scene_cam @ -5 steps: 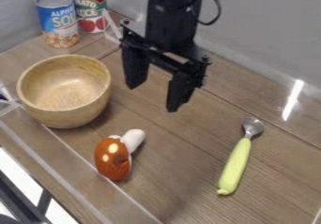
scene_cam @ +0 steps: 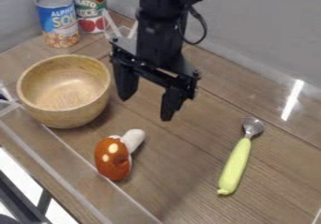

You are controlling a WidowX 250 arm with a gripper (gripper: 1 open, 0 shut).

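The black gripper [scene_cam: 149, 91] hangs in the centre of the camera view, fingers apart and empty, above the wooden counter to the right of a beige bowl [scene_cam: 63, 95]. An orange toy mushroom with white spots [scene_cam: 112, 158] lies in front, below and left of the gripper. A light green-handled utensil [scene_cam: 232, 167] with a silver end lies at the right.
An Alpha soup can [scene_cam: 59, 20] and a red-labelled can [scene_cam: 92, 7] stand at the back left. A pale wall [scene_cam: 264, 36] bounds the back. The counter's middle and right are mostly clear; its front left edge drops to a dark gap.
The gripper has shifted slightly left and turned a little. The bowl, mushroom, utensil and cans have not moved.
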